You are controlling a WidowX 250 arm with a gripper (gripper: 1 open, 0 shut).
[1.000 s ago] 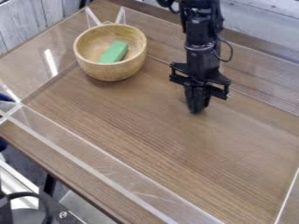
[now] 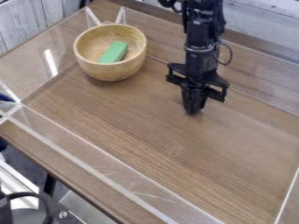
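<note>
My black gripper [image 2: 194, 98] hangs down from the top centre onto the wooden table [image 2: 163, 157], its tips low at the tabletop right of centre. Whether its fingers are apart or together, and whether anything is between them, is too dark to tell. A light wooden bowl [image 2: 91, 63] sits to the upper left, apart from the gripper, with a green block [image 2: 114, 52] inside it.
The front and right of the tabletop are bare. A pale wall runs along the back right. Dark cables and hardware show at the lower left, beyond pale strips along the table's edge.
My gripper has shifted slightly to the left. The bowl and the green block have stayed where they were.
</note>
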